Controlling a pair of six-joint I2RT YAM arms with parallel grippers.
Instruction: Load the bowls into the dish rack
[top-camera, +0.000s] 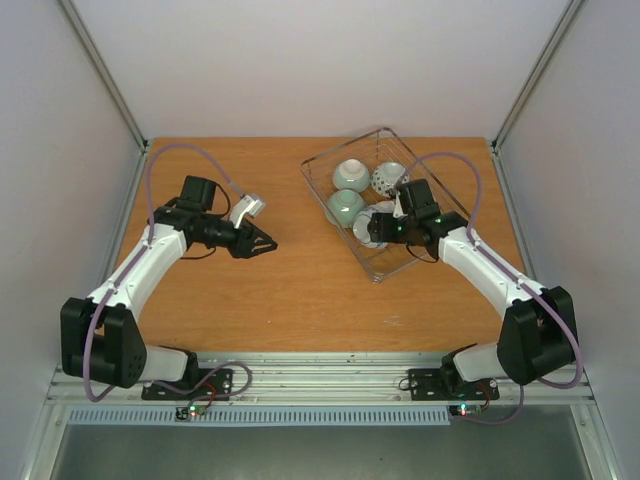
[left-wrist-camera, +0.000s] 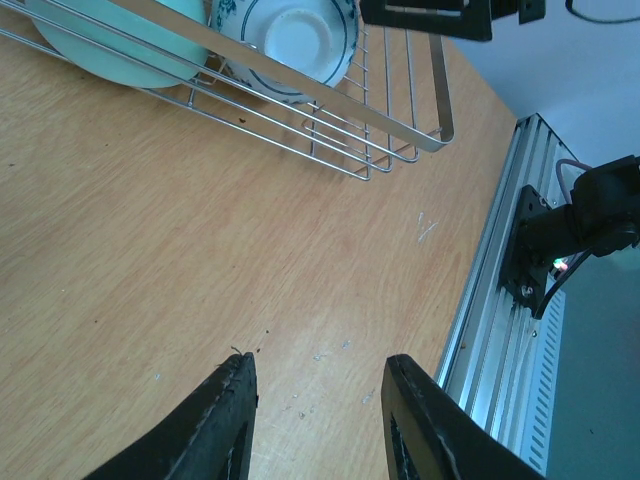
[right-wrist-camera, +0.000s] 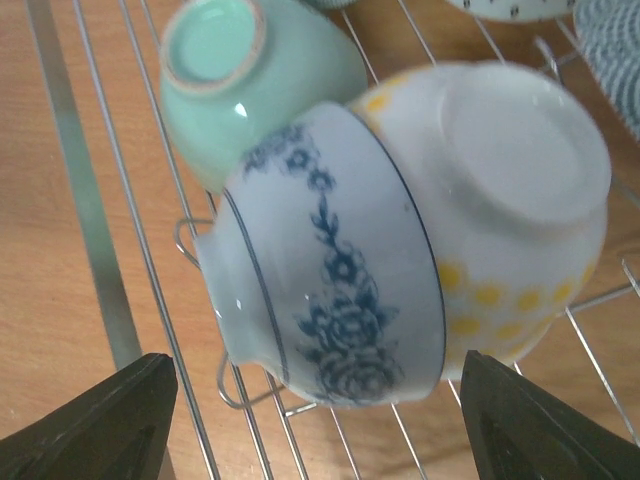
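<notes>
Inside the wire dish rack (top-camera: 314, 185), a white bowl with blue flowers (right-wrist-camera: 345, 270) leans on its side against a white bowl with yellow dots (right-wrist-camera: 530, 150). A pale green bowl (right-wrist-camera: 215, 80) nests close behind the flowered one; a second green bowl (top-camera: 351, 174) and a dark-spotted white bowl (top-camera: 389, 178) stand farther back. My right gripper (top-camera: 378, 229) is over the rack at the flowered bowl, fingers (right-wrist-camera: 110, 415) spread apart on the near side and nothing gripped. Over bare table left of the rack, my left gripper (top-camera: 270, 244) is open and empty.
A grey textured bowl (right-wrist-camera: 615, 55) shows at the right wrist view's upper right. The rack's flat metal rim (right-wrist-camera: 85, 190) runs along its left side. Left and front of the rack, the wooden table (top-camera: 290, 305) is clear.
</notes>
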